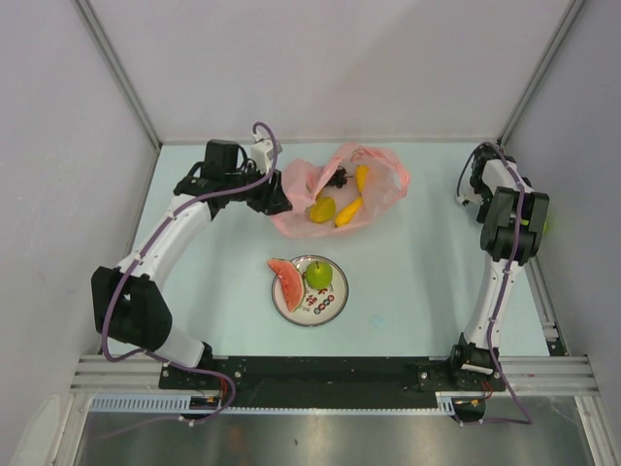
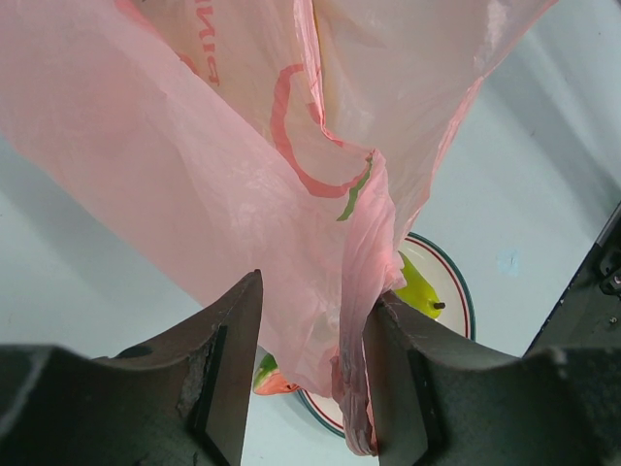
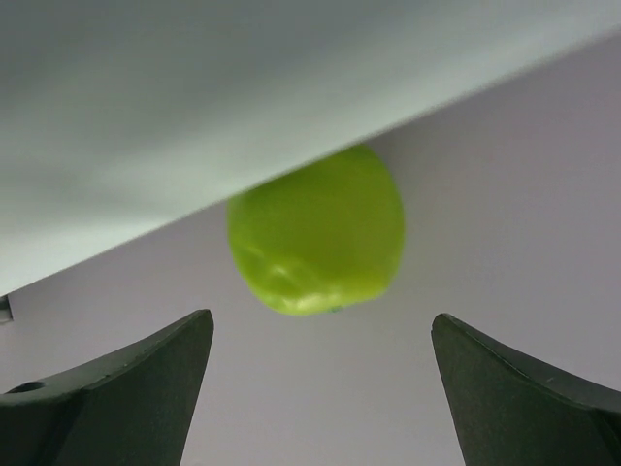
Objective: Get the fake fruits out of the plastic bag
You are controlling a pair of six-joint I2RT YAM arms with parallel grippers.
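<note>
A pink plastic bag [image 1: 378, 204] lies open at the back of the table, holding a yellow-green fruit [image 1: 322, 210], bananas [image 1: 348, 213] and dark grapes [image 1: 339, 178]. My left gripper [image 1: 277, 199] is at the bag's left edge; in the left wrist view pink plastic [image 2: 361, 282] runs down between its dark fingers, which stand part open. My right gripper [image 1: 490, 199] is at the far right, open, with a green fruit [image 3: 315, 243] beyond its fingertips in the right wrist view, below a pale edge.
A plate [image 1: 320, 312] in the front middle holds a watermelon slice [image 1: 289, 285] and a green pear [image 1: 318, 275]. The table [image 1: 417, 282] is clear between the plate and the right arm. Walls border both sides and the back.
</note>
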